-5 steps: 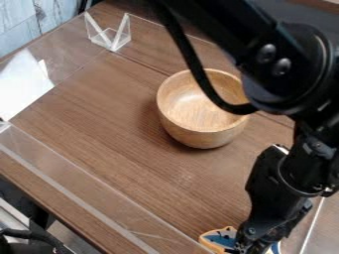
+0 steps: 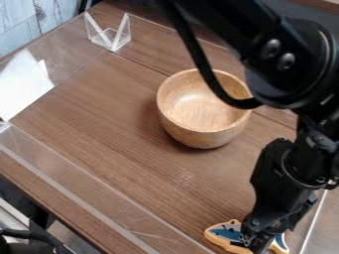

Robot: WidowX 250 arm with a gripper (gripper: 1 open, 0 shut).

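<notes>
The black gripper (image 2: 265, 230) is low at the bottom right, pointing down at a small orange and blue object (image 2: 228, 239) on the table, which looks like a toy fish. Its fingertips are at that object and partly hide it; whether they touch it cannot be told. A round wooden bowl (image 2: 185, 117) stands upright in the middle, behind the gripper and partly under the arm's cable.
The wooden table (image 2: 106, 139) has clear room left of the bowl. A clear acrylic stand (image 2: 109, 35) is at the back left, with white sheets (image 2: 20, 84) at the left edge. Transparent strips run along the front.
The arm and gripper have shifted slightly to the right over the last second, and more of the orange and blue object shows. The bowl has not moved.
</notes>
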